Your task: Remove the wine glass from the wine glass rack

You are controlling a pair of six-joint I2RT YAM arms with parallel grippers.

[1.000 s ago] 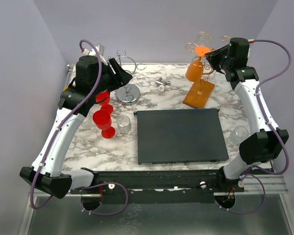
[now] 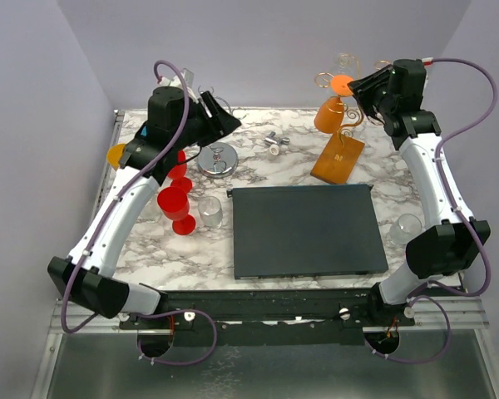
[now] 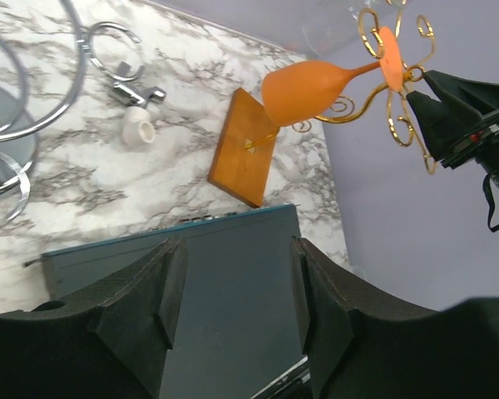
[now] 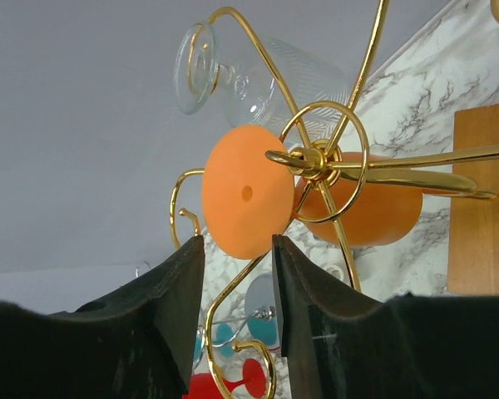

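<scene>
An orange wine glass hangs upside down from a gold wire rack, its round base on top at the rack's loops. The gold rack stands on a wooden base at the back right. A clear glass hangs on the rack's other side. My right gripper is part open, its fingertips close below the orange base, with nothing seen between them; contact cannot be told. Over the back left, my left gripper is open and empty, high above the counter.
A silver rack stands below the left gripper. Red glasses and a clear tumbler sit at left, another tumbler at right. A dark flat panel covers the middle front. A small metal-and-white fitting lies behind it.
My left arm has swung to the right over the silver rack, uncovering a yellow object at left. The right gripper has shifted very slightly; the orange glass still hangs on the rack.
</scene>
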